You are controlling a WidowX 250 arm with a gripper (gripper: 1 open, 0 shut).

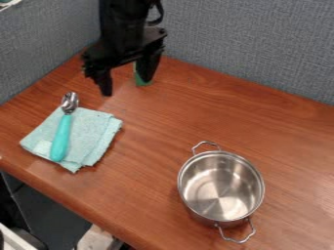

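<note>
My black gripper (127, 76) hangs at the upper middle of the camera view, open, its two fingers apart. A small green object (144, 81) is partly hidden behind it at the back of the table. At the left, a turquoise-handled utensil (62, 134) with a metal head lies on a folded pale cloth (97, 132). A steel pot (221, 186) with two handles stands at the lower right.
The wooden table (163, 127) is clear in the middle and at the back right. Grey padded walls border it at the back and left. The table's front left edge runs below the cloth.
</note>
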